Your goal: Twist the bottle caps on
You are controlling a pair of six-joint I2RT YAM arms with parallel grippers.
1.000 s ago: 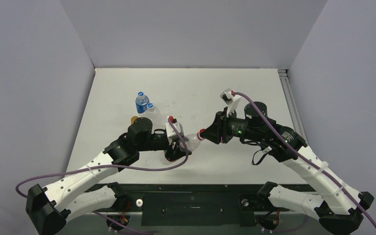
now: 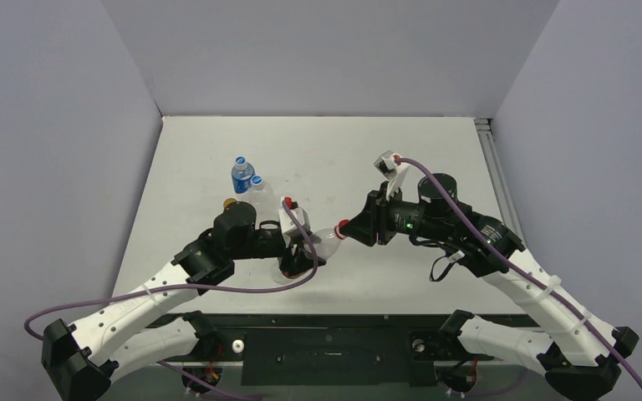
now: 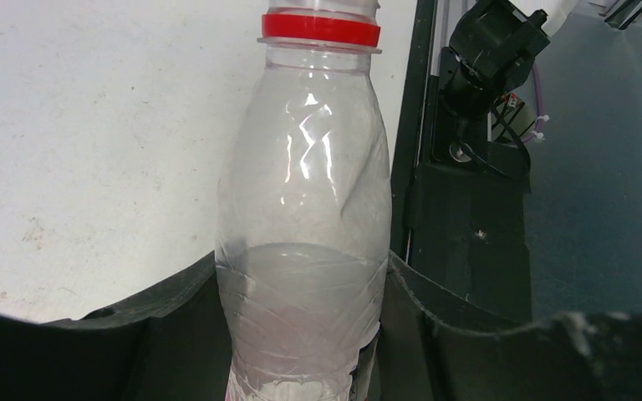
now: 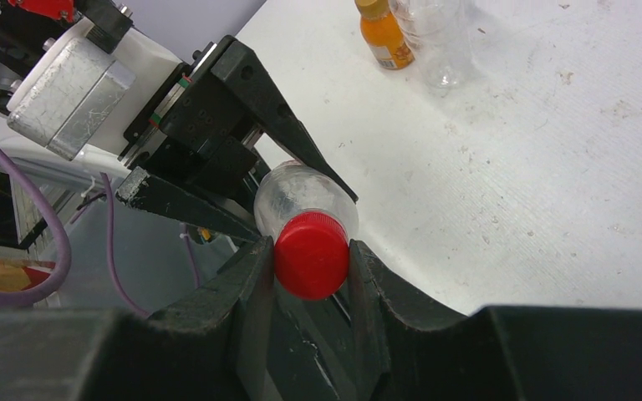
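A clear plastic bottle (image 3: 303,175) fills the middle of the left wrist view, with a red ring (image 3: 322,29) round its neck. My left gripper is shut around its body, and the bottle tilts towards the right arm in the top view. In the right wrist view my right gripper is shut on a red cap (image 4: 311,257), in line with the bottle's neck. Above the ring, the left wrist view shows bare clear neck; the mouth is cut off by the frame edge. The cap hides the mouth in the right wrist view.
At the table's left stand a blue-labelled bottle (image 2: 242,175), a clear bottle with a blue cap (image 2: 257,180) and an orange bottle (image 4: 386,40), the clear one close behind the left arm. The table's middle back and right are free.
My left gripper and its bottle have shifted very slightly to the left, away from the right gripper. The right arm looks still.
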